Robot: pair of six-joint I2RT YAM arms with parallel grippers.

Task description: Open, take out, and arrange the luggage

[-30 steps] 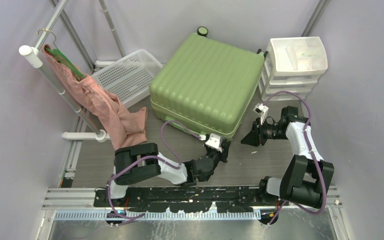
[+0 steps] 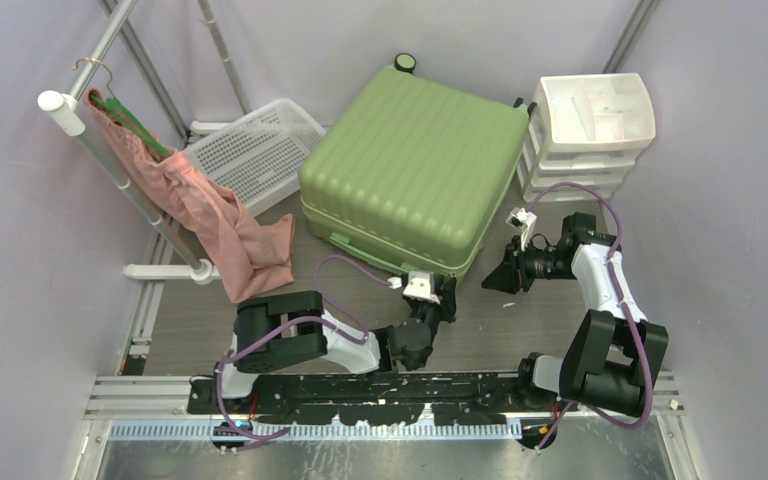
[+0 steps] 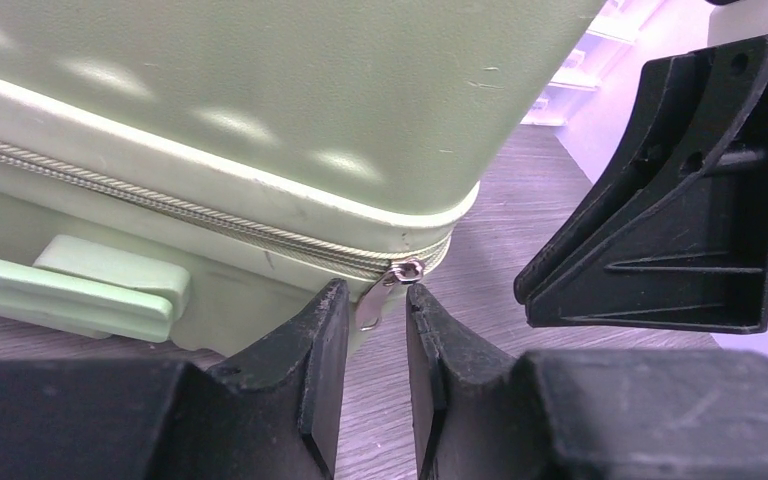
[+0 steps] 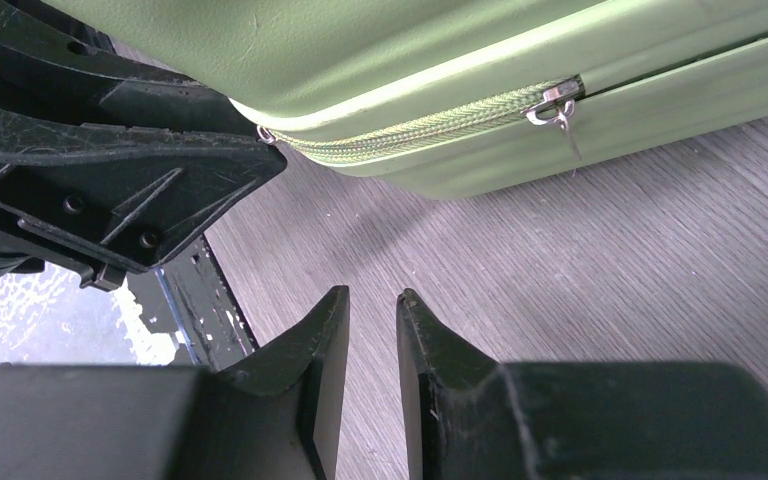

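A green suitcase (image 2: 410, 160) lies closed on the grey floor, its zipper running along the lower side. In the left wrist view my left gripper stands part open just in front of a zipper pull (image 3: 402, 272) at the suitcase's corner; whether the tab is between the fingertips or just beyond them is unclear. My right gripper is part open over bare floor, below and apart from another zipper pull (image 4: 560, 110) on the suitcase's side.
A white drawer unit (image 2: 590, 120) stands at the back right, a white basket (image 2: 255, 150) at the back left. Pink trousers (image 2: 210, 220) hang from a rack at the left. Floor is clear right of the suitcase's near corner.
My left gripper has shifted and turned slightly at the suitcase's near corner. The right arm and the suitcase look unchanged.
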